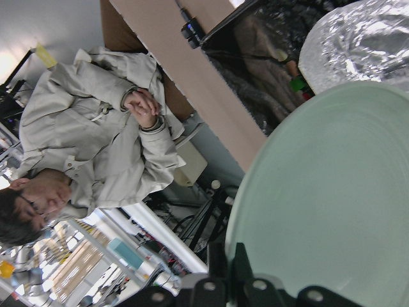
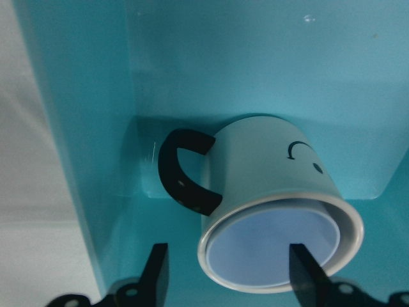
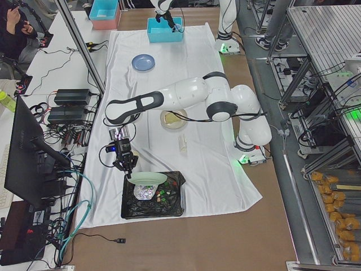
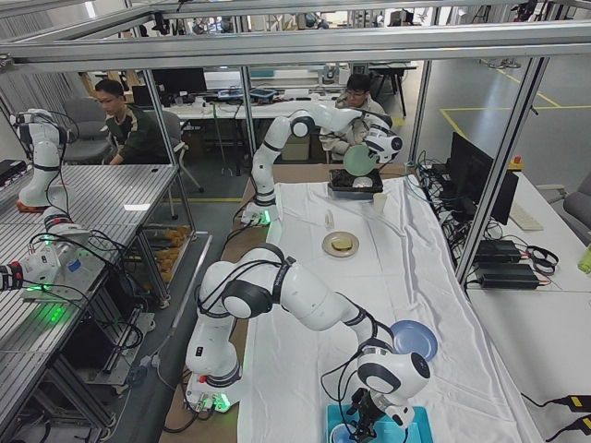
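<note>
My left gripper is shut on the rim of a pale green plate (image 1: 319, 192), tilted above a black-lined tray (image 3: 127, 209). Foil-covered item (image 1: 351, 45) and small coloured bits lie in that tray. My right gripper is open inside a blue bin (image 2: 77, 128), one finger beside and the other over the mouth of a white mug (image 2: 262, 153) standing upright with a black handle and a light blue cup or insert in its mouth. No contact with the mug is visible.
A blue plate (image 3: 143, 58) and a beige plate (image 4: 340, 237) with something on it lie on the white cloth between the arms. A monitor and cables line one side. A seated person is beyond the tray.
</note>
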